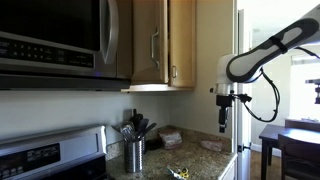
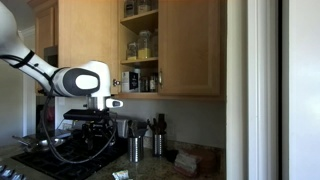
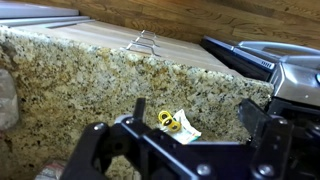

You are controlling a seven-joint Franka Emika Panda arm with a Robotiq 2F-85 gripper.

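Observation:
High above the counter (image 1: 205, 158), my gripper points down and stands open, nothing between its fingers. On the granite below, in the wrist view, lie yellow-handled scissors (image 3: 168, 120) and a white and teal packet (image 3: 184, 127). The same small yellow and white items (image 1: 180, 173) show at the counter's lower edge in exterior view 1. My arm (image 2: 85, 80) reaches in from the left in exterior view 2.
Metal utensil holders (image 2: 136, 149) stand near the back wall. An upper cabinet (image 2: 140, 48) shows jars on open shelves. Wrapped packages (image 1: 171, 137) rest by the wall. The stove (image 1: 55, 155) and microwave (image 1: 60, 40) are to the left.

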